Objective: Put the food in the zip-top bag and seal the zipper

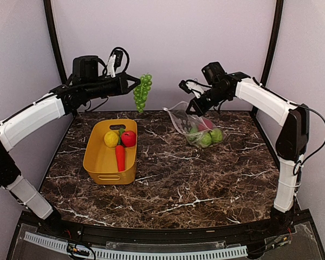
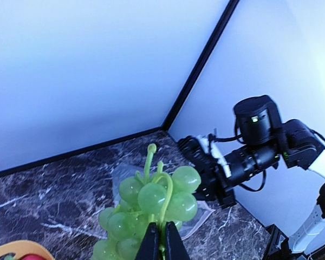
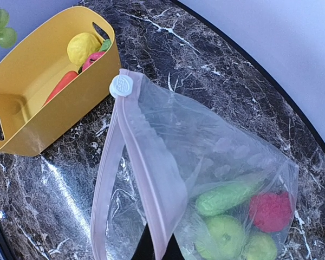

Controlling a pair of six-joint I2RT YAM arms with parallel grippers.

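Note:
A bunch of green grapes (image 1: 142, 93) hangs in the air behind the yellow bin's far right corner. My left gripper is shut on its stem, and the grapes dangle below the fingertips. The clear zip top bag (image 3: 206, 124) lies on the table at the back right, its mouth gaping toward the bin. On the bag's rim my right gripper is shut, keeping that edge raised. Inside the bag show a green cucumber-like piece (image 3: 225, 198), a red item (image 3: 270, 211) and green round ones (image 3: 221, 236). The round white slider (image 3: 121, 85) sits at the rim's far end.
In the yellow bin (image 1: 92, 157) lie a yellow fruit (image 1: 111, 139), a red apple (image 1: 128, 138) with a green leaf-like piece beside it, and an orange carrot (image 1: 120, 158). Bare marble table (image 1: 162, 173) stretches between bin and bag and across the front.

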